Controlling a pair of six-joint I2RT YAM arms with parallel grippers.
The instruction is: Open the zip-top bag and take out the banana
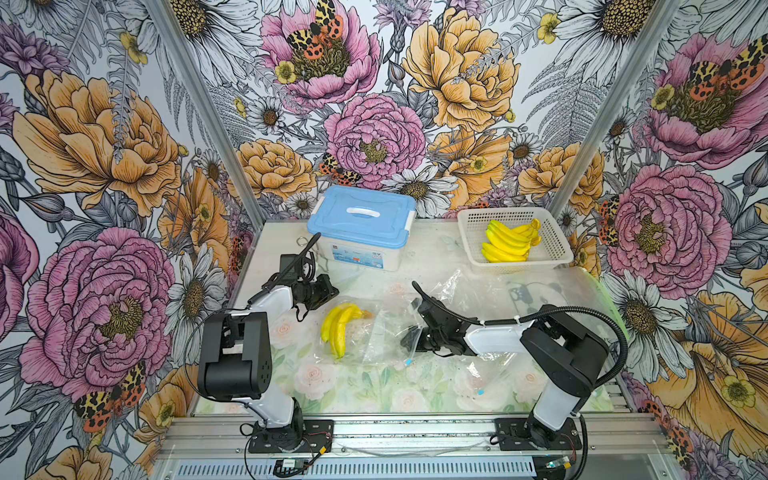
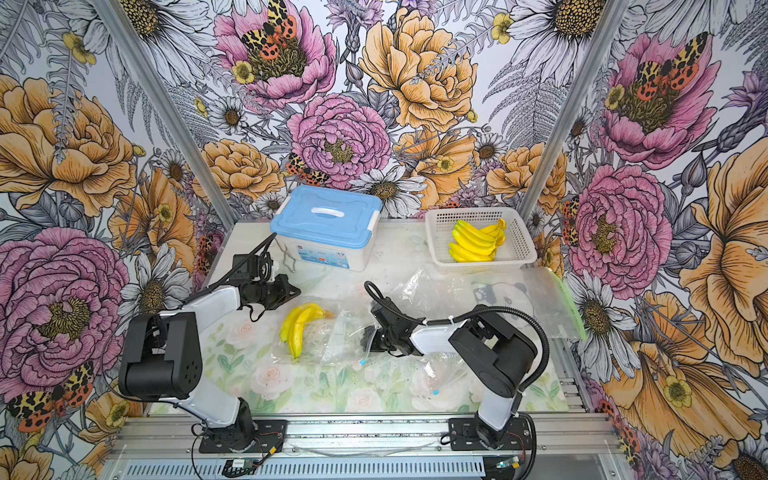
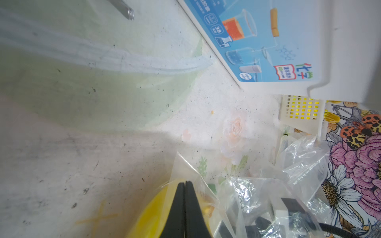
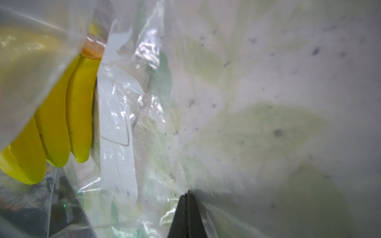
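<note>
A banana bunch (image 1: 340, 328) lies inside a clear zip bag (image 1: 376, 344) on the front middle of the table. My left gripper is shut, just above and behind the bunch, with bag film showing around its tips in the left wrist view. My right gripper is shut at the bag's right side; the bananas (image 4: 79, 111) show through film to its left in the right wrist view. Whether either holds any film I cannot tell.
A lidded box (image 1: 360, 220) stands at the back middle, and a white basket (image 1: 552, 248) of bananas at the back right. More loose clear plastic lies on the right half of the table, beneath my right arm.
</note>
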